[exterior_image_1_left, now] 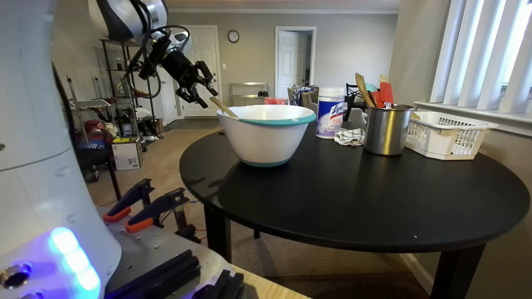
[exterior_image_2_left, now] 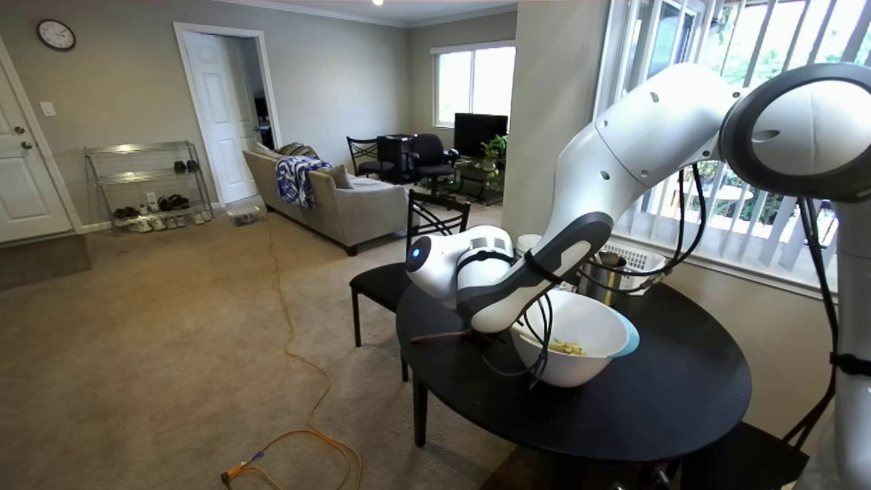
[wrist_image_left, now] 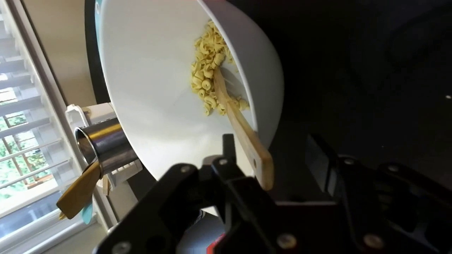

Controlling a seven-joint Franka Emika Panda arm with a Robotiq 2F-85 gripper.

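Note:
A white mixing bowl point(exterior_image_1_left: 267, 134) with a teal rim stands on the black round table point(exterior_image_1_left: 379, 199). Yellow pasta point(wrist_image_left: 207, 67) lies in its bottom. A wooden utensil point(wrist_image_left: 245, 131) rests with its lower end in the pasta and its handle leaning out over the rim. My gripper point(exterior_image_1_left: 209, 98) hangs in the air by the handle's upper end, left of the bowl in exterior view 1. Its fingers are open. From the wrist, the handle's tip appears in the gap near the left finger point(wrist_image_left: 229, 148), apart from the right one; contact cannot be told.
A metal utensil pot point(exterior_image_1_left: 387, 130), a white basket point(exterior_image_1_left: 446, 134), a wipes canister point(exterior_image_1_left: 330, 113) and a checked cloth point(exterior_image_1_left: 349, 137) stand on the far side of the table. Its front and right are clear.

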